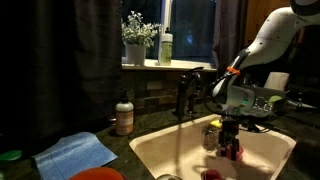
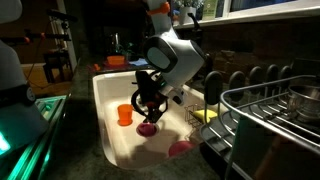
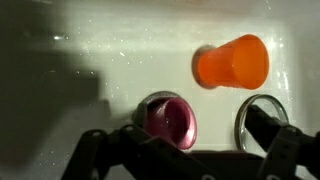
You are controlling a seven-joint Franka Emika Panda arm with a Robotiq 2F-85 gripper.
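My gripper is low inside the sink, its fingers spread on either side of the bottom edge in the wrist view. A dark red cup (image 3: 176, 122) shows in the space between the fingers; whether they touch it I cannot tell. Up and to the right of it lies an orange cup (image 3: 240, 63) on the basin floor. Close to the right finger is a round metal rim (image 3: 242, 125), partly covered. From the second exterior view, the gripper (image 2: 150, 112) hangs above a red round item (image 2: 147, 130), with the orange cup (image 2: 125, 115) beside it.
The pale sink (image 1: 150, 150) has raised walls all round. A faucet (image 1: 181, 98) rises at its back edge. A metal dish rack (image 2: 262, 105) borders it, and a reddish item (image 2: 180, 148) lies on the basin floor. A soap bottle (image 1: 124, 116) stands on the counter.
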